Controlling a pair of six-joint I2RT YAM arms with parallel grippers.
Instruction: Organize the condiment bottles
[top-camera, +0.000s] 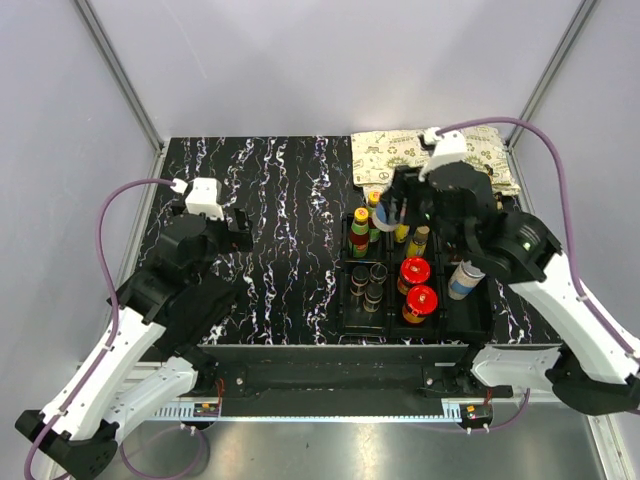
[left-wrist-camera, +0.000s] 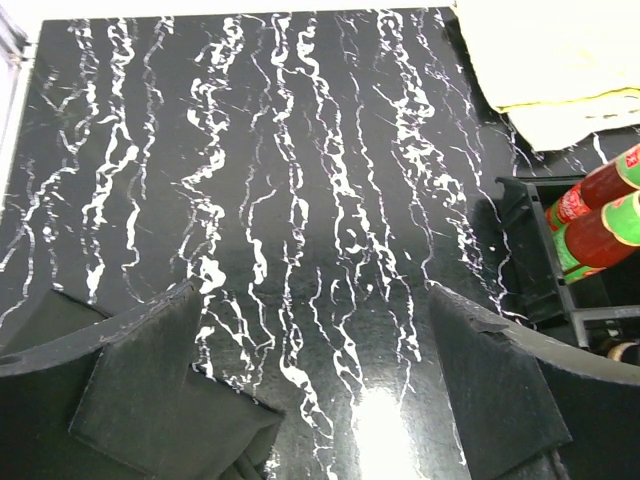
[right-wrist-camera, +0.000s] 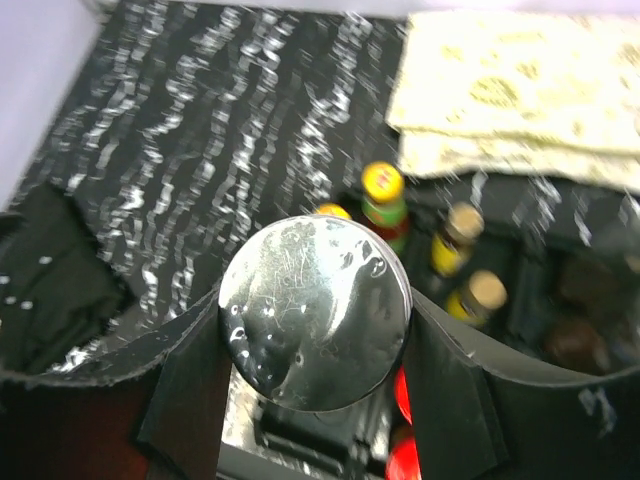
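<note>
My right gripper (top-camera: 398, 205) is shut on a jar (right-wrist-camera: 314, 312) with a shiny metal lid, held above the black divided organizer (top-camera: 350, 320). The organizer holds sauce bottles (top-camera: 359, 233), red-lidded jars (top-camera: 420, 301), several small glass jars (top-camera: 373, 296), yellow-labelled bottles (right-wrist-camera: 450, 242) and a light jar with blue label (top-camera: 465, 280) at the right. My left gripper (top-camera: 226, 225) stands open over the left of the counter, nothing between its fingers.
A folded patterned cloth (top-camera: 470, 150) lies at the back right. A black cloth (left-wrist-camera: 220, 430) lies below my left gripper. The counter's middle is clear.
</note>
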